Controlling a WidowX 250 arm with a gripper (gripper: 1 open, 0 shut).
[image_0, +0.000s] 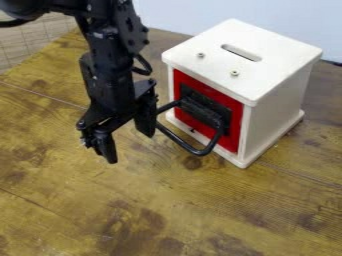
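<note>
My black gripper hangs low over the wooden table in the middle-left, its two fingers spread apart with nothing visible between them. Just to its right stands a white box with a slot on top and a red front panel. A black fixture with a bar handle sticks out from that panel, close beside my right finger; whether they touch I cannot tell.
The bare wooden table is clear in front and to the left. A pale wall is behind the box, and a tiled surface shows at the far left corner.
</note>
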